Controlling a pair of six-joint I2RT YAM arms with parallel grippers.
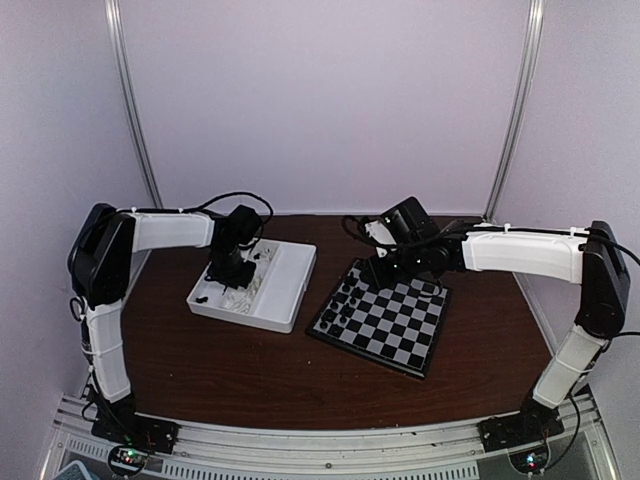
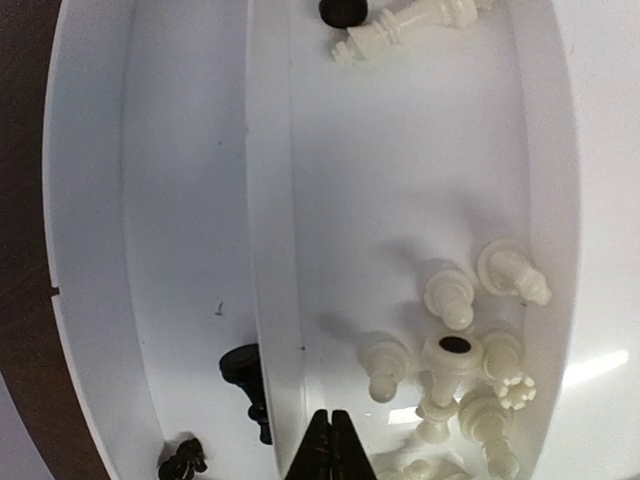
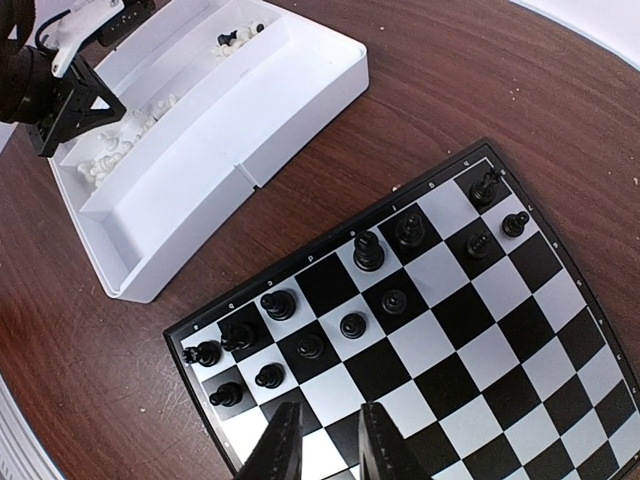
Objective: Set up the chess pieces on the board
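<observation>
The chessboard [image 3: 470,360] holds several black pieces standing in two rows along one edge, among them a tall piece [image 3: 368,252]. My right gripper hangs over the board, part open, nothing visible between its fingers. My left gripper is shut above the white box [image 1: 290,310], over its inner divider, nothing seen between its fingers. In the left wrist view, several white pieces [image 2: 450,298] lie in the right compartment with a black piece [image 2: 342,10] at the top; more black pieces [image 2: 242,368] lie in the left compartment.
The box sits left of the board on the wooden table [image 1: 450,390], with a narrow gap between them. The table's front is clear. Walls [image 1: 330,120] enclose the back and sides.
</observation>
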